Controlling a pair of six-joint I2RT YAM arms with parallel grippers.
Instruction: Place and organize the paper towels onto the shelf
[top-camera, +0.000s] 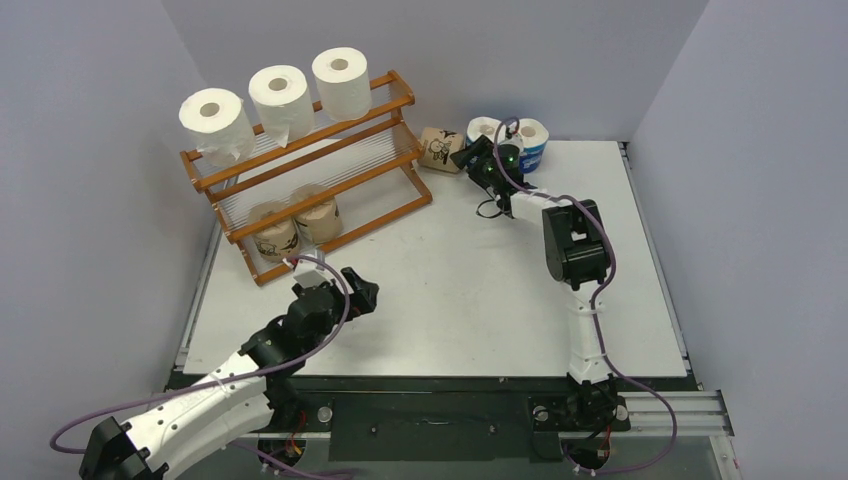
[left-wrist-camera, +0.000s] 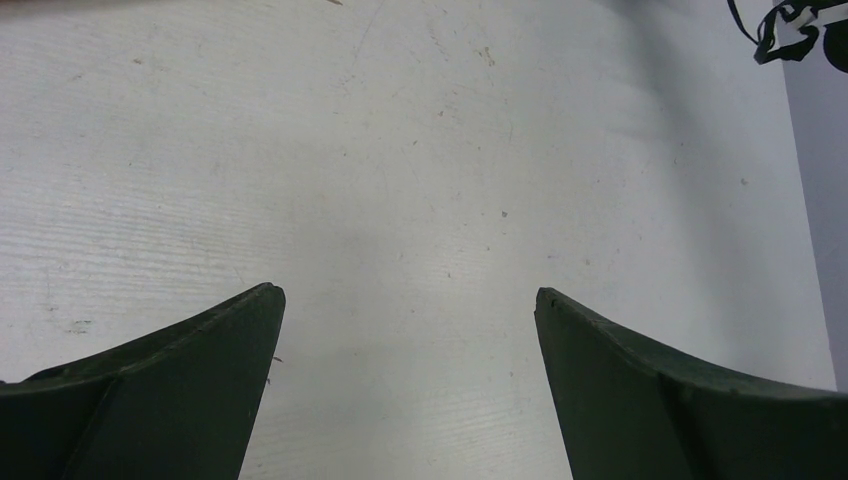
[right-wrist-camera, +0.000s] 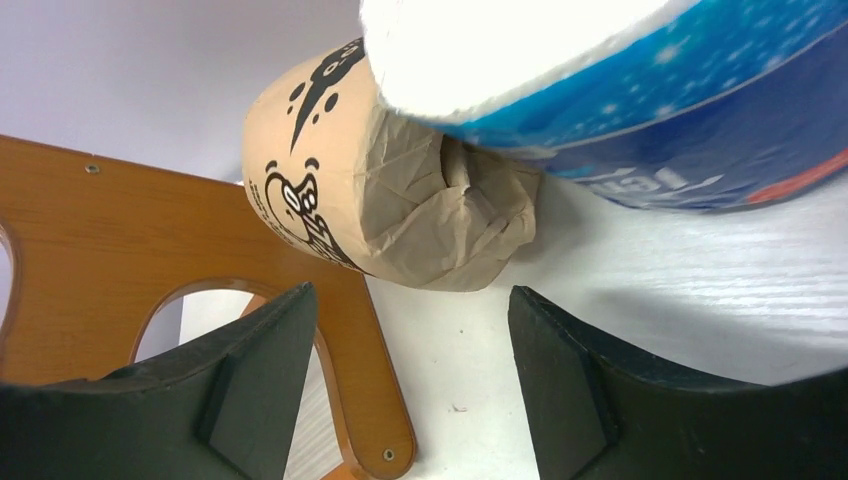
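Note:
A brown paper-wrapped roll (top-camera: 439, 150) lies on its side against the right end of the wooden shelf (top-camera: 412, 184); the right wrist view shows its crumpled wrapper end (right-wrist-camera: 450, 215). Beside it two blue-wrapped rolls (top-camera: 532, 150) stand near the back wall. My right gripper (top-camera: 462, 158) hovers by the brown roll, open, its fingers (right-wrist-camera: 255, 385) clear of it. Three white rolls (top-camera: 281, 100) stand on the top tier, and two brown rolls (top-camera: 318, 216) sit on the lower tier. My left gripper (top-camera: 362, 290) is open and empty in front of the shelf.
The middle and right of the white table (top-camera: 480, 300) are bare. Behind the rolls rises the grey back wall (top-camera: 560, 70). In the right wrist view, the shelf's end panel (right-wrist-camera: 110, 240) stands close at left.

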